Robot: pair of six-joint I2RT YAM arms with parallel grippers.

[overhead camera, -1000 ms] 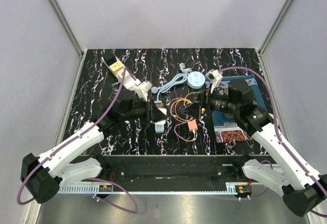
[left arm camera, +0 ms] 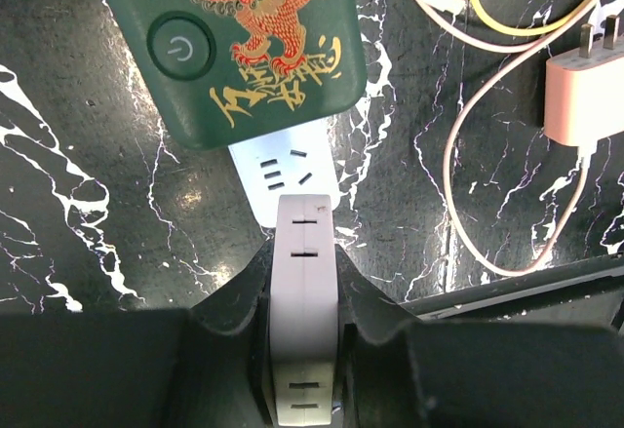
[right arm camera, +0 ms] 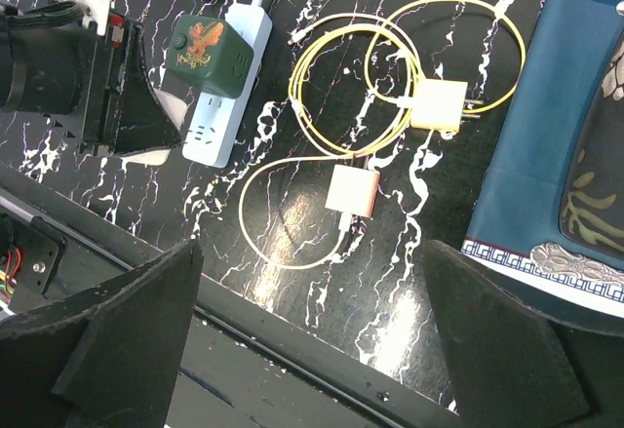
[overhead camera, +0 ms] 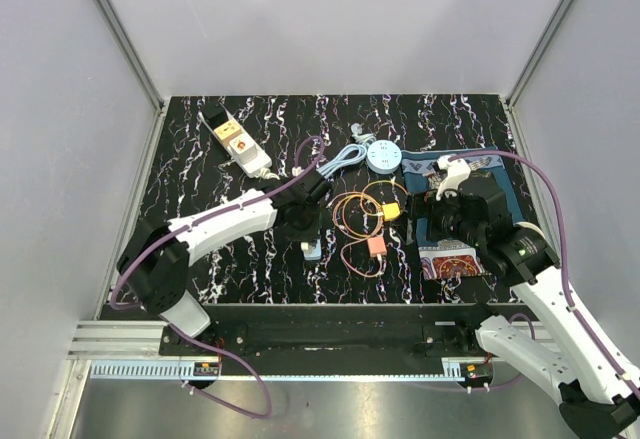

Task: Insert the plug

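My left gripper is shut on a white plastic block with slots (left arm camera: 302, 321), seen end to end in the left wrist view, above a white power strip on the black marble table. A dark green cube with a dragon print and power symbol (left arm camera: 234, 28) sits on the strip, covering part of it. A pink charger (left arm camera: 575, 97) with prongs showing and a yellow charger (right arm camera: 439, 104) lie to the right with their cables. My right gripper is open over the table, nothing between its fingers.
A blue mat (right arm camera: 531, 136) lies at the right, a round light blue disc (overhead camera: 384, 156) at the back, a white strip (overhead camera: 235, 139) at the back left. The table's front rail (right arm camera: 234, 321) runs below. Bare marble lies left of the power strip.
My left arm has swung, its gripper now further forward over the power strip. My right gripper has moved right, away from the middle, toward the mat.
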